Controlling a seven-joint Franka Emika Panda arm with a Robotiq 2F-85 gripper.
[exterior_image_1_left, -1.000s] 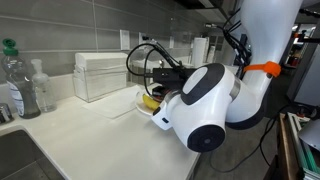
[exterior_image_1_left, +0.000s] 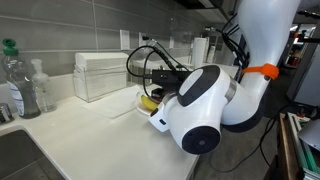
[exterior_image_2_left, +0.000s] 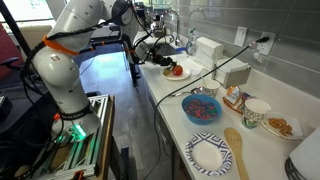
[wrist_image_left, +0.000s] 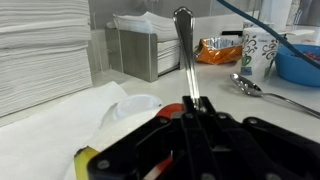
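Note:
In the wrist view my gripper is shut on a silver utensil handle (wrist_image_left: 186, 45), which stands up nearly upright between the dark fingers. Its lower end is hidden by them. Under the gripper lies a plate with a red round item (wrist_image_left: 172, 110) and a yellow item (wrist_image_left: 88, 160). From the far side, the white plate (exterior_image_2_left: 188, 77) and the red item (exterior_image_2_left: 178, 71) show beside the gripper (exterior_image_2_left: 157, 58). Exterior view 1 shows the yellow item (exterior_image_1_left: 149, 103) behind the arm, which covers most of the gripper there.
A metal spoon (wrist_image_left: 262, 92) lies on the counter. A blue bowl (exterior_image_2_left: 201, 108), a patterned plate (exterior_image_2_left: 208, 153) and a wooden spoon (exterior_image_2_left: 236, 150) stand farther along. Beside the sink are soap bottles (exterior_image_1_left: 20, 85). The counter (exterior_image_1_left: 110, 145) between sink and plate is bare except for a white paper towel.
In exterior view 1 the arm has shifted slightly to the left over the last second. The yellow item and the counter things look unmoved.

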